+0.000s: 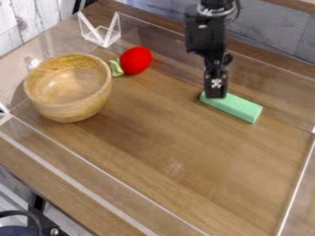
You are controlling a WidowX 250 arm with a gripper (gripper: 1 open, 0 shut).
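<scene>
My black gripper (pixel 215 85) hangs over the back-centre right of the wooden table, just above the left end of a mint-green rectangular block (pixel 231 108). Whether its fingers are open or shut is hard to tell at this size. A red round object (pixel 135 60) lies left of it at the back, with a small green item (pixel 116 68) beside it. A wooden bowl (pixel 68 91) sits at the left.
A clear plastic stand (pixel 99 29) is at the back left. A wall (pixel 259 28) runs behind the table. The front and middle of the table (pixel 160 171) are clear.
</scene>
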